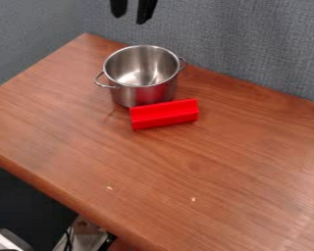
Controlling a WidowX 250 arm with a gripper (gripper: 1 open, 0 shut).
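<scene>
A steel pot (141, 88) with two side handles stands upright on the wooden table toward the back, looking empty inside. A long red block (164, 114) lies just in front of the pot. At the top edge of the view, above and behind the pot, the dark fingertips of my gripper (132, 11) hang apart, cut off by the frame, with nothing visible between them.
The wooden table (212, 186) is clear across its front and right. A grey padded wall (251, 44) runs along the back. Off the front left edge are a dark gap and some white hardware with cables at the bottom corner.
</scene>
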